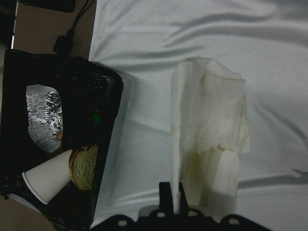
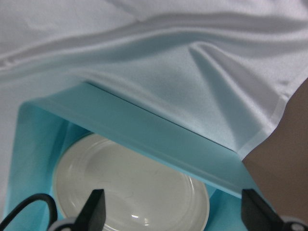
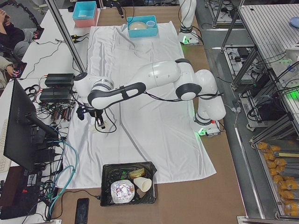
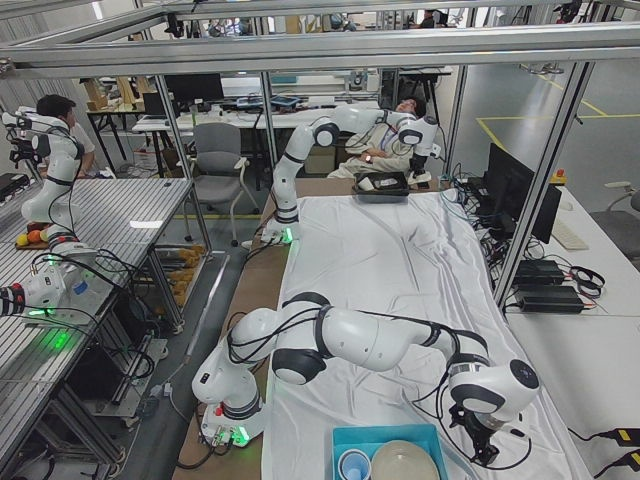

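Observation:
A crumpled whitish paper piece [image 1: 211, 110] hangs from my left gripper, which is shut on its edge, over the white cloth [image 3: 145, 126]; in the camera left view this gripper [image 3: 98, 122] is left of centre. The black tray [image 1: 67, 72] lies beside it, holding foil [image 1: 44, 113], a bread-like piece [image 1: 84, 168] and a paper cup [image 1: 45, 175]. My right gripper is open above the light blue bin [image 2: 130, 130], which holds a pale plate [image 2: 120, 178].
A monitor [image 3: 21, 126], black boxes and cables crowd the table left of the cloth in the camera left view. The middle of the cloth is largely clear. Metal frame posts stand along the sides.

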